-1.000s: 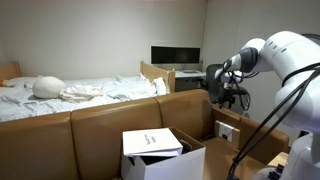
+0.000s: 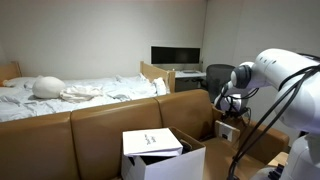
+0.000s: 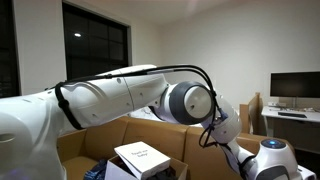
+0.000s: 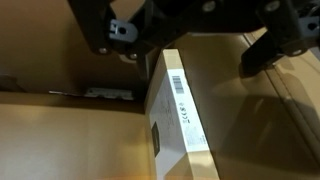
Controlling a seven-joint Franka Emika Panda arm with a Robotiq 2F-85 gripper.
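A slim white box (image 4: 180, 115) with a printed label and barcode stands on edge against the brown couch in the wrist view. In exterior view 1 the same white box (image 2: 228, 131) shows at the right, on the couch. My gripper is open above it, its dark fingers spread to either side of the box's upper end, with no visible grip on it. From exterior view 1 the gripper (image 2: 229, 108) appears just over the box, its fingers too small to make out. Exterior view 2 shows the arm's end, but the fingers and slim box are out of sight.
An open carton (image 2: 190, 165) with a white book (image 2: 152, 141) across its top stands in front of the couch. The couch backrest (image 2: 100, 125) runs close behind the slim box. Clear seat space lies between carton and box.
The arm has come down over the last second, bringing the gripper from well above the slim box to close over it. The box, carton and book have not visibly moved.
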